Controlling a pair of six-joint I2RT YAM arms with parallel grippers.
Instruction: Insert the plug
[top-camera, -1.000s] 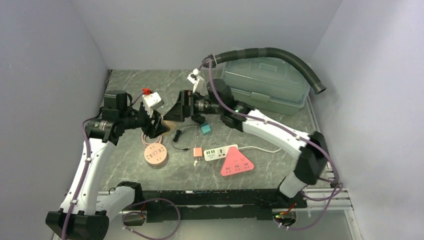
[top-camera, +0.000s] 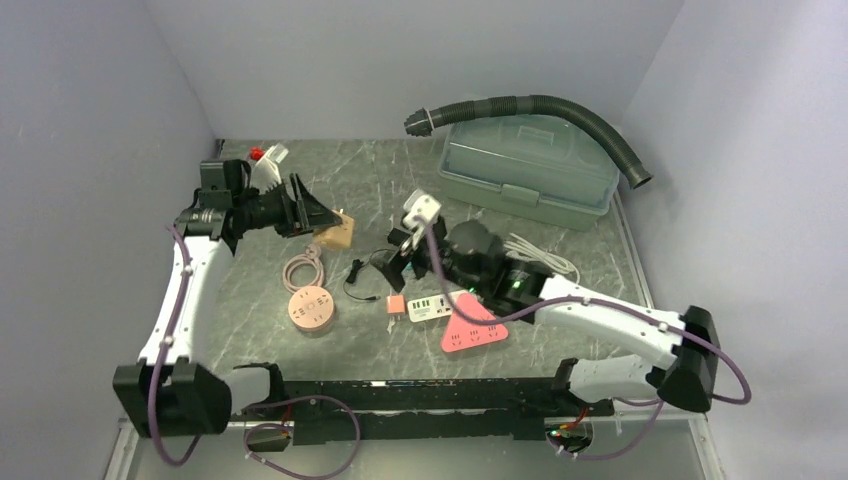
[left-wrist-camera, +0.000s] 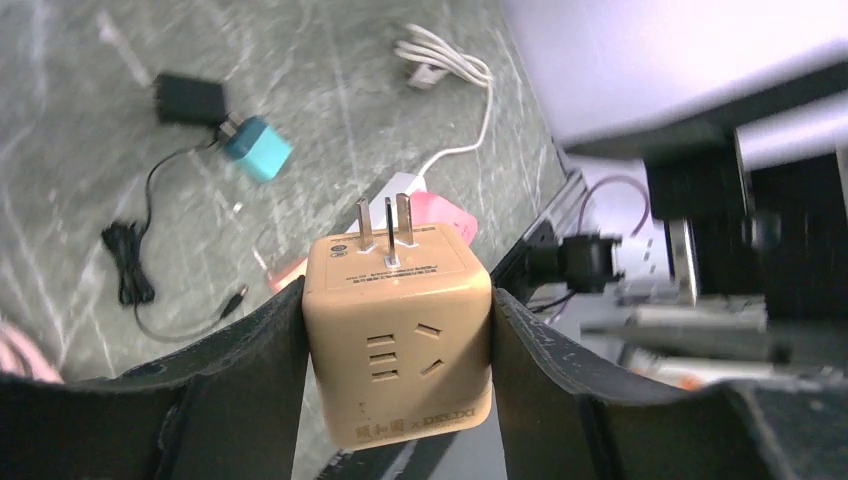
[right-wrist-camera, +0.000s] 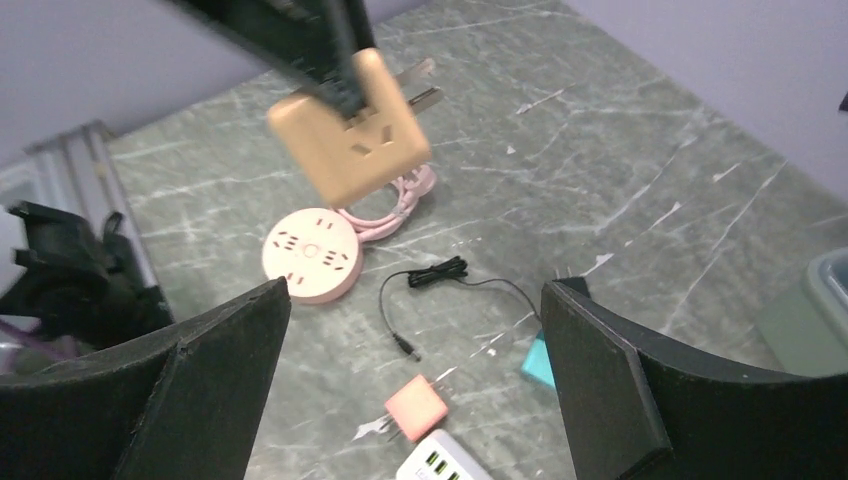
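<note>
A tan cube-shaped plug adapter (top-camera: 337, 233) is held above the left part of the table by my left gripper (top-camera: 326, 222). In the left wrist view the adapter (left-wrist-camera: 397, 340) sits between both fingers, its three metal prongs pointing up and socket slots facing the camera. The right wrist view shows the same adapter (right-wrist-camera: 360, 140) at upper left, apart from my right gripper. My right gripper (top-camera: 394, 262) stands open over the table's middle, blurred by motion, with nothing between its fingers. Below lie a pink triangular power strip (top-camera: 474, 328) and a white strip (top-camera: 430, 307).
A round pink socket (top-camera: 312, 308) and coiled pink cable lie at left. A small orange plug (top-camera: 396, 305), a black adapter (left-wrist-camera: 190, 98) and a teal cube (left-wrist-camera: 260, 148) lie mid-table. A green box (top-camera: 530, 165) with a black hose (top-camera: 510, 105) fills the back right.
The right gripper has withdrawn rightward from the adapter and is now nearer the front. My left gripper, holding the adapter, shifted back and left.
</note>
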